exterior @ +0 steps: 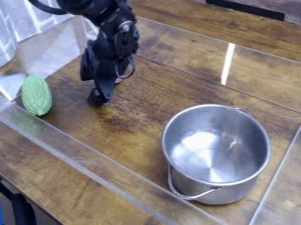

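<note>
The black robot gripper [99, 92] is lowered to the wooden surface at upper left, just right of a pale green vegetable-like object [37, 95]. Its fingertips are dark and small, so whether they are open or shut, or hold anything, is unclear. A large steel pot [216, 145] with a wire handle sits at lower right, well apart from the gripper.
Clear plastic walls [268, 68] border the wooden work surface [147, 123]. A crumpled white and transparent material lies at upper left behind the green object. The middle of the surface between gripper and pot is bare.
</note>
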